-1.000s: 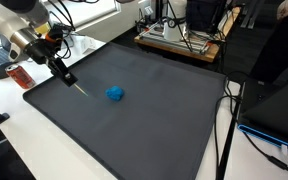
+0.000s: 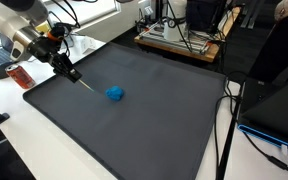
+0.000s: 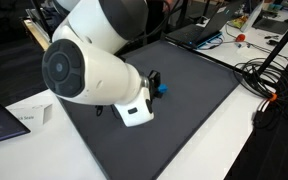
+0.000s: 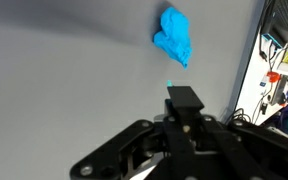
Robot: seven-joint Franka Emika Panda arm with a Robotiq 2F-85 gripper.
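Observation:
A crumpled blue cloth (image 2: 114, 93) lies on the dark grey mat; the wrist view shows the same cloth (image 4: 174, 38) ahead of the fingers. My gripper (image 2: 74, 75) is over the mat's left part, apart from the cloth. It is shut on a thin pale stick (image 2: 88, 87), which slants down toward the cloth. From above, my gripper looks closed, and the stick is mostly hidden there. The white arm covers much of exterior view 2, where only some of the blue cloth (image 3: 162, 88) shows beside it.
A red-and-white can (image 2: 21, 76) stands by the mat's left edge. Most of the mat (image 2: 169, 110) is bare. Black cables (image 3: 264, 80) run along the right side of the mat, and a laptop (image 2: 274, 115) sits to the right.
My gripper has shifted slightly to the right. With it, the stick's far end has swung right, nearer the blue cloth, which has stayed in place.

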